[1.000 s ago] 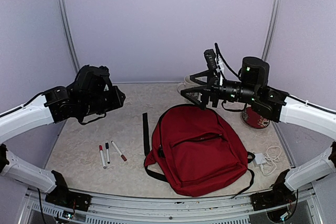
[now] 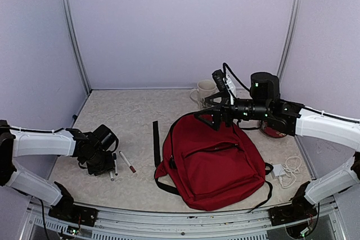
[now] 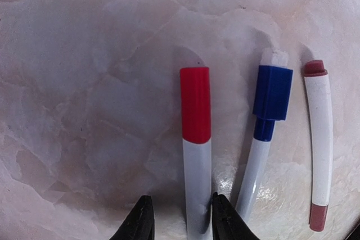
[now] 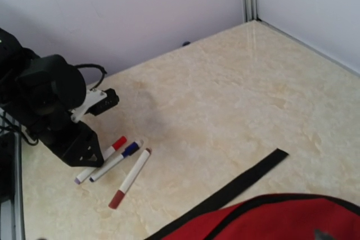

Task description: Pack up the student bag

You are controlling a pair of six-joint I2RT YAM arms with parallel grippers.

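Three markers lie side by side on the table at the left. In the left wrist view the red-capped marker (image 3: pixel 197 111) runs between the parted fingers of my left gripper, its white barrel close against the right finger. The blue-capped marker (image 3: pixel 272 94) lies just right of that finger, and a white marker with dull-red ends (image 3: pixel 320 139) is farther right. A red backpack (image 2: pixel 216 164) lies flat at the centre right, its front pocket zipper facing up. Over its far edge hangs my right gripper (image 2: pixel 205 111), open and empty.
Behind the bag stands a pale mug (image 2: pixel 203 91), partly hidden by the right gripper. A dark red patterned object (image 2: pixel 272 130) is under the right arm. A white charger (image 2: pixel 278 170) with a coiled cable lies right of the bag. The back left of the table is clear.
The left gripper has come down from above the table to the markers. The right gripper has moved a little lower and the markers lie where they were.
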